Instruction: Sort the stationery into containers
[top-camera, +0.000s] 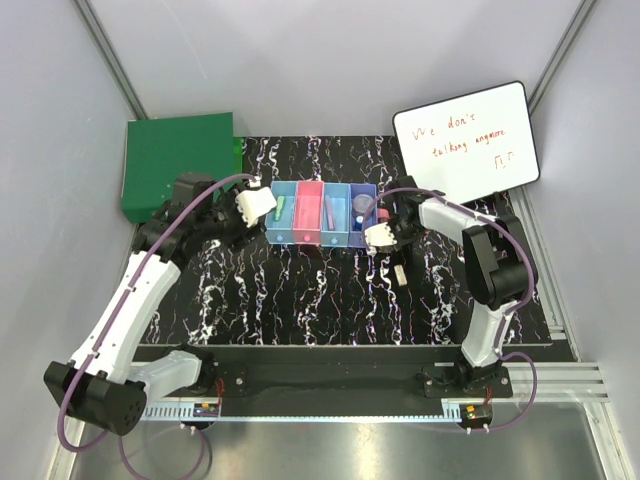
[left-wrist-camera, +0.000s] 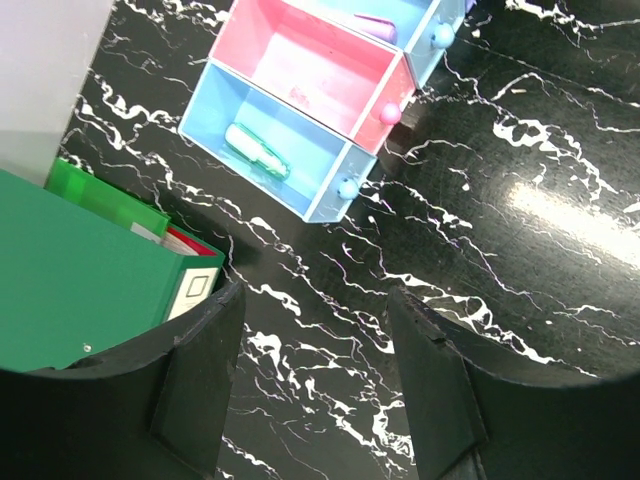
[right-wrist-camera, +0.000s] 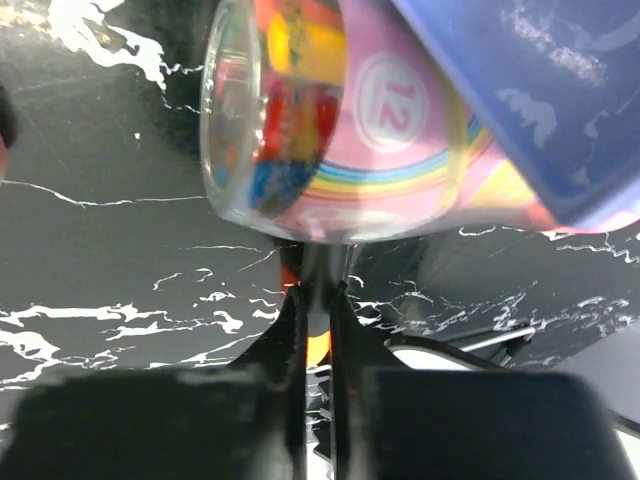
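In the right wrist view a clear-ended jar (right-wrist-camera: 390, 130), pink-labelled with a rainbow and the number 12, shows coloured pieces inside. A purple-blue bin wall (right-wrist-camera: 560, 90) overlaps its side. My right gripper is shut just below the jar, with a dark grey piece (right-wrist-camera: 322, 275) between its fingertips that reaches up to the jar's edge; whether they are joined I cannot tell. From above, a small red-pink thing (top-camera: 383, 215) shows between that gripper and the purple bin (top-camera: 371, 239). My left gripper stands open and empty, left of the bins.
A green stick lies in the left blue bin (left-wrist-camera: 325, 190); the pink bin (left-wrist-camera: 380, 65) is empty. A purple stick lies in the second blue bin (top-camera: 335, 238). Near the right arm is a small pale block (top-camera: 401, 275). A green folder (left-wrist-camera: 90, 270) and whiteboard (top-camera: 465, 140) flank the bins.
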